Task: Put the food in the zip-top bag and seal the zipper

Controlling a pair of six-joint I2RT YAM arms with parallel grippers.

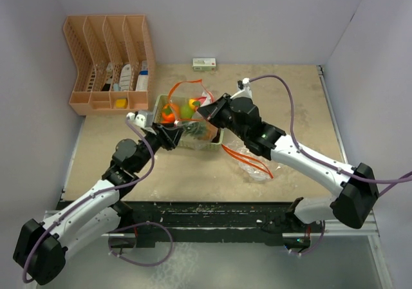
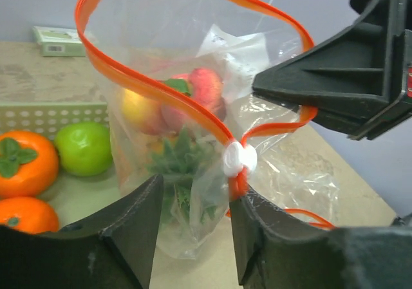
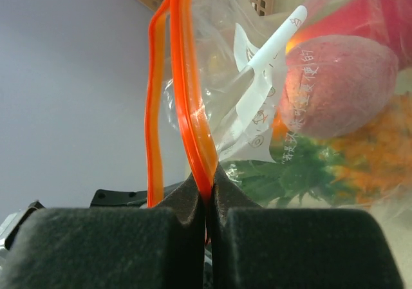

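A clear zip top bag (image 1: 200, 130) with an orange rim (image 2: 135, 83) hangs over the green basket. Through its film show peaches (image 2: 205, 89) and a leafy green and orange item (image 2: 183, 154). My right gripper is shut on the orange rim, gripping one side of the mouth, which gapes on the left. A white slider (image 2: 239, 159) sits at the near corner of the rim. Below that corner, my left gripper stands part open, one finger (image 2: 248, 231) close under the slider; whether they touch is unclear.
The green basket (image 2: 55, 113) holds persimmons (image 2: 26, 163) and a green apple (image 2: 84, 149). Another flat bag lies to the right. A divided pink organizer (image 1: 103, 100) stands at the back left, a small box (image 1: 204, 64) at the back. The front table is clear.
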